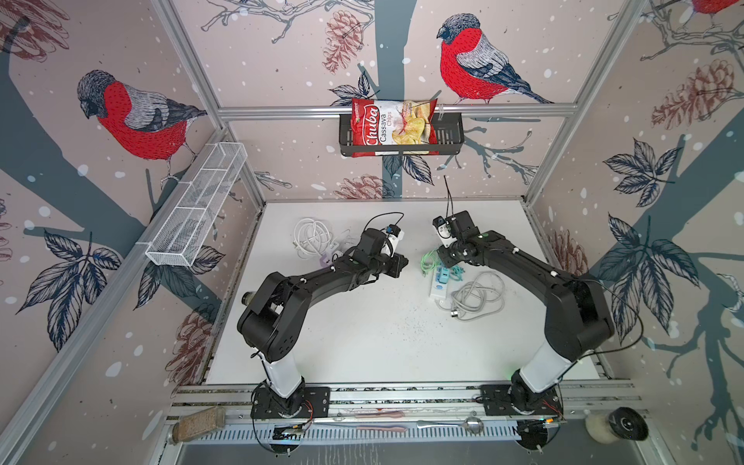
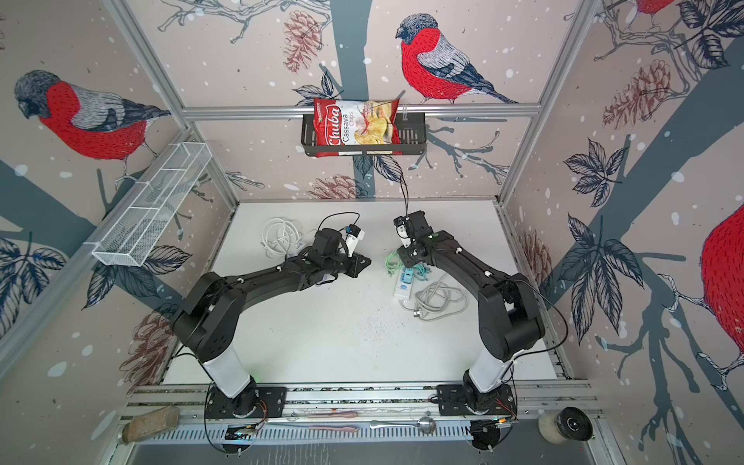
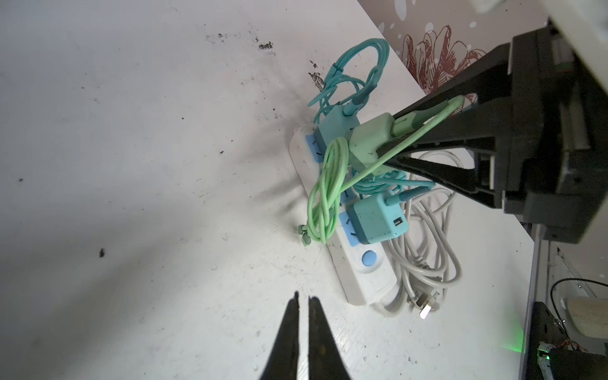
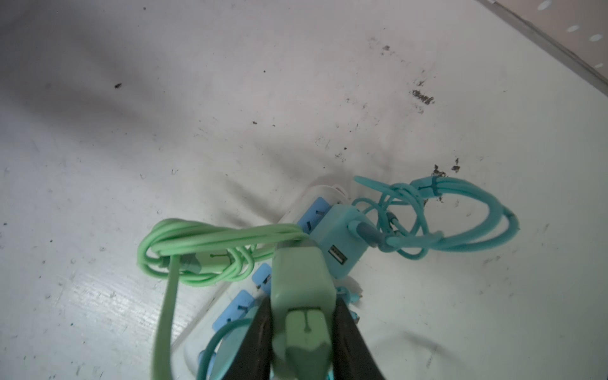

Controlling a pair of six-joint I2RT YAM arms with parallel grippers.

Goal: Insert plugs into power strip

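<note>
My right gripper (image 1: 445, 255) is shut on a light green plug (image 3: 370, 139), whose bundled cable (image 3: 326, 190) hangs beside it. It holds the plug at the white power strip (image 3: 361, 285), between two seated teal plugs, one toward the far end (image 4: 345, 237) and one toward the button end (image 3: 380, 217). The plug's underside is hidden, so I cannot tell whether its prongs are in the socket. My left gripper is shut above the table, left of the strip, its fingertips close together and nothing visible between them.
The strip's grey cord (image 1: 479, 294) lies coiled to its right. A teal cable bundle (image 4: 456, 215) rests by the strip's far end. A white cable coil (image 1: 311, 236) lies at the back left. The front middle of the table is clear.
</note>
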